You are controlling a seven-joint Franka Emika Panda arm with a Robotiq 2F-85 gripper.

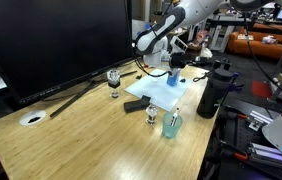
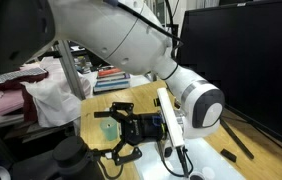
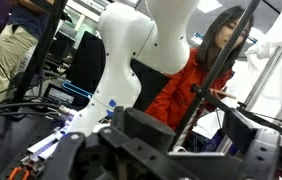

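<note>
My gripper (image 2: 111, 131) is open, its two black fingers spread apart and pointing toward a black cylindrical object (image 2: 71, 155) at the lower left of exterior view 2. In exterior view 1 the black cylinder (image 1: 211, 100) stands upright near the table's right edge, with the dark gripper close above and beside it. Looking from the wrist, a dark rounded shape (image 3: 144, 130) shows between the dark gripper parts; whether it touches them I cannot tell. Elsewhere, a teal cup (image 1: 172, 125) with a thin light stick in it stands near the front edge.
A small bottle (image 1: 151, 115) stands beside the cup. White paper (image 1: 161, 92), a black box-like item (image 1: 137, 104) and a silver-and-white object (image 1: 113, 82) lie or stand farther back. A large black monitor (image 1: 51, 45) lines the rear. The table's left part is mostly clear.
</note>
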